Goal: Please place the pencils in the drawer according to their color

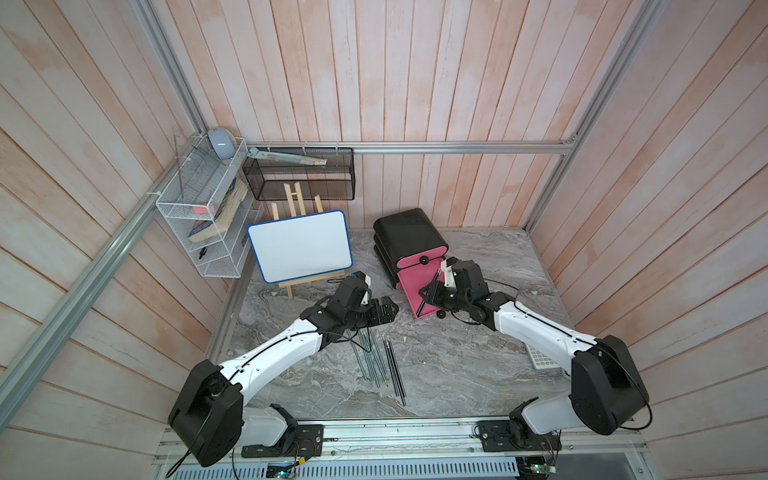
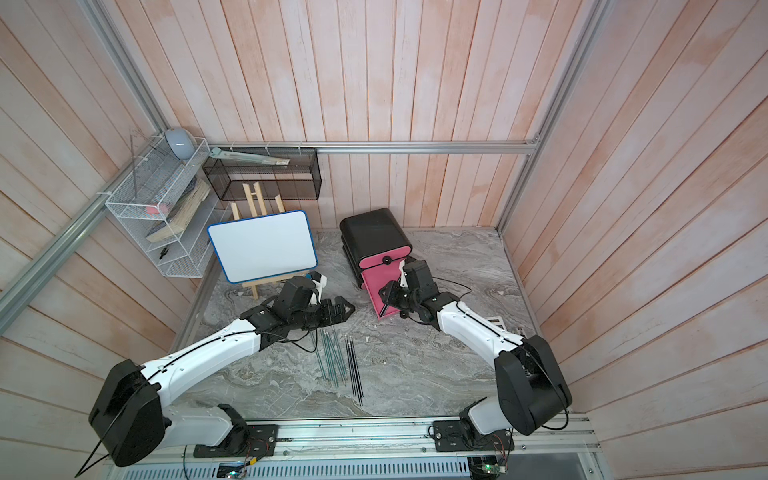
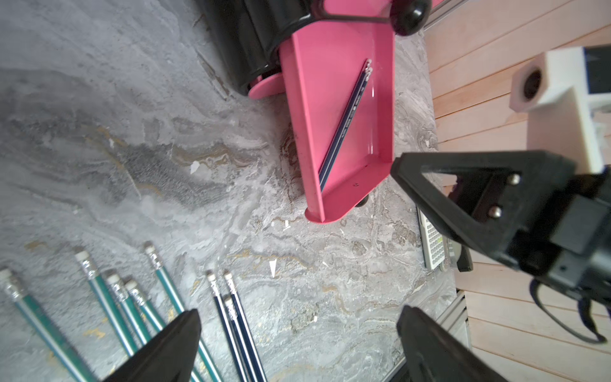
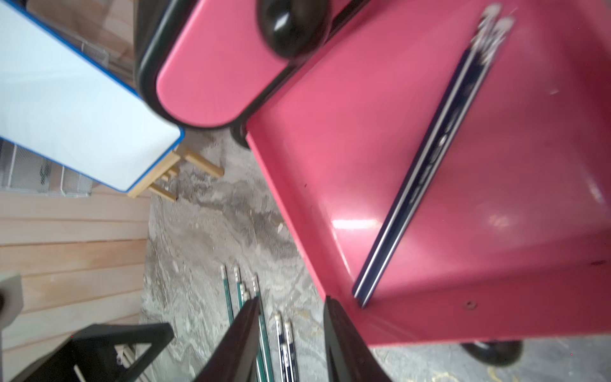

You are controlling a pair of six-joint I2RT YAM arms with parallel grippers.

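An open pink drawer (image 3: 350,197) juts from the black cabinet (image 1: 406,232). Dark navy pencils (image 4: 423,162) lie inside it, side by side. My right gripper is open at the drawer's near left wall, with nothing between its fingers. On the marble, several teal pencils (image 3: 168,286) lie beside several navy pencils (image 3: 248,331), below my left gripper (image 1: 372,312). The left fingers are open; no pencil shows in them.
A whiteboard (image 1: 300,244) on an easel stands at the back left, below wire racks (image 1: 196,200). A white keyboard (image 3: 432,242) lies at the right. The front middle table (image 1: 448,368) has pencils on it.
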